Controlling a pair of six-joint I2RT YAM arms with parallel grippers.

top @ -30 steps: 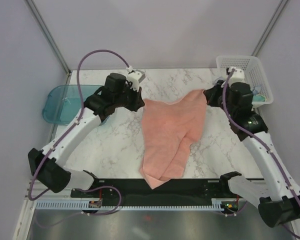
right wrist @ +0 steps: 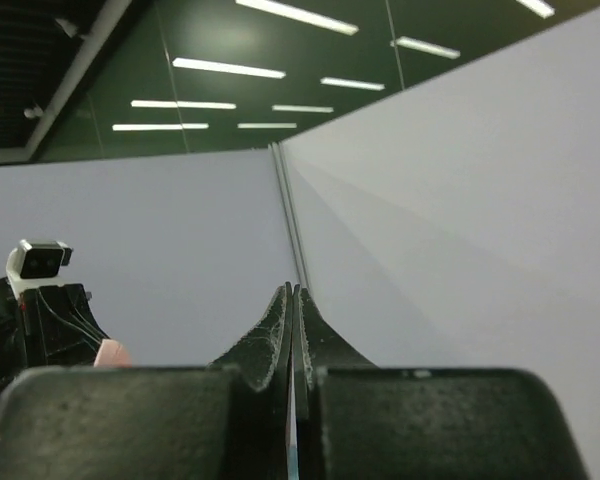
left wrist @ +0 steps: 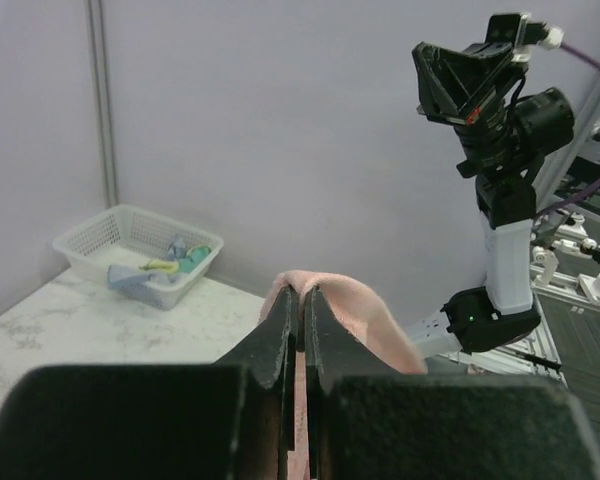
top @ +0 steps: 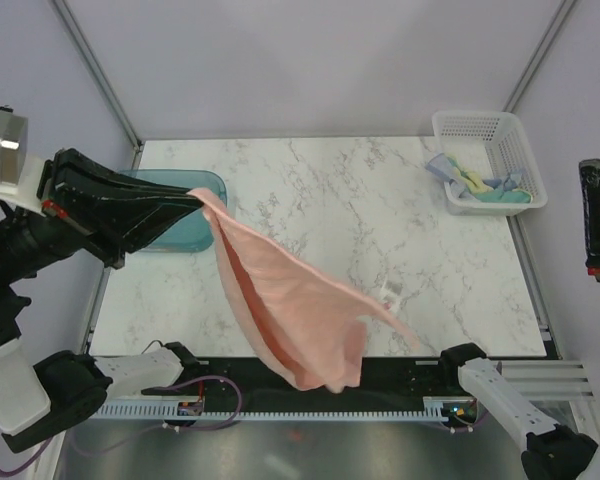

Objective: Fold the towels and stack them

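A pink towel hangs from one corner in my raised left gripper, which is shut on it high over the table; in the left wrist view its cloth drapes beyond the fingers. My right gripper is shut with nothing showing between its fingers, raised at the right edge of the top view, apart from the towel. The white basket at the back right holds several blue, yellow and teal cloths.
A teal bin stands at the back left, partly behind my left arm. The marble table is clear across the back middle. Grey walls enclose the sides and back.
The towel was stretched between both grippers; now it hangs from the left alone. My right gripper has let go and moved right. Both grippers have come up toward the top camera since a second ago.
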